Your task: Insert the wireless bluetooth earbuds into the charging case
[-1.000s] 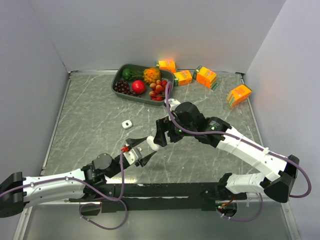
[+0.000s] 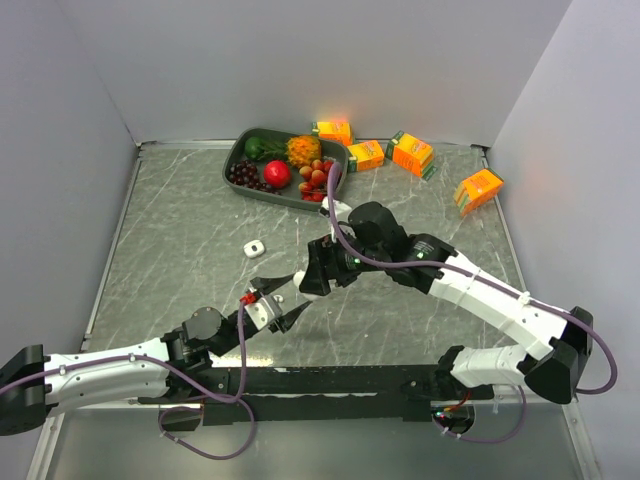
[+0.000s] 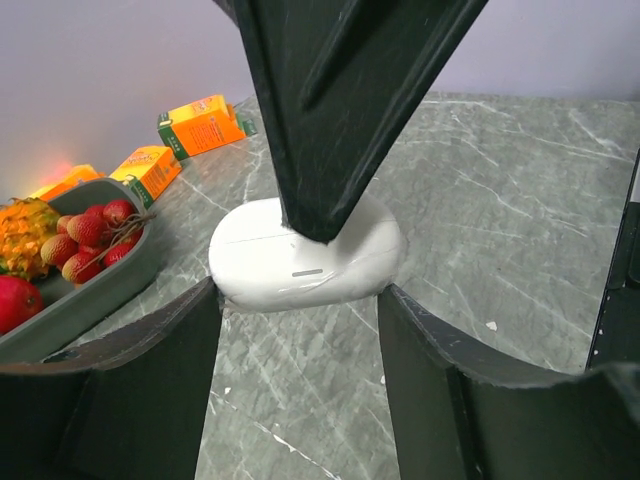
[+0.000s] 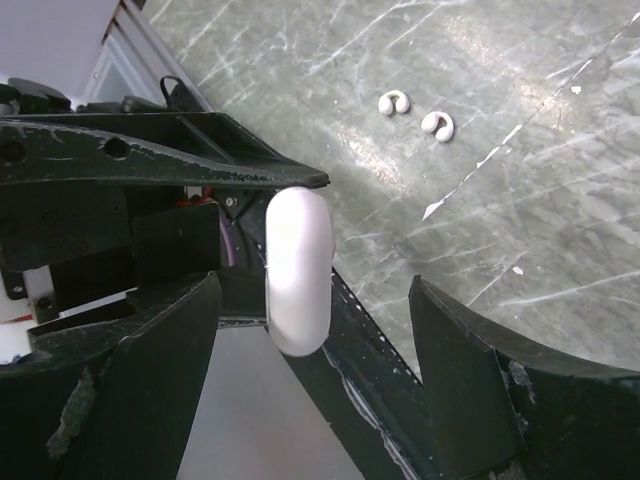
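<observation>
The white charging case [image 3: 260, 262] hangs in the air between both grippers. My left gripper [image 2: 290, 298] has its fingertips at the case's lower sides in the left wrist view. My right gripper [image 2: 318, 266] is over the case, a dark finger crossing its top in the left wrist view. In the right wrist view the case [image 4: 298, 270] stands upright between the right fingers, with room beside it, so that gripper is open. Two small white earbuds [image 4: 394, 102] lie on the marble table below.
A grey tray [image 2: 240, 188] of fruit and several orange boxes [image 2: 410, 152] stand at the back. A small white square object [image 2: 254, 249] lies on the table left of the grippers. The left middle is otherwise clear.
My right arm and gripper have shifted slightly left in the top view, over the case. The left arm looks unchanged.
</observation>
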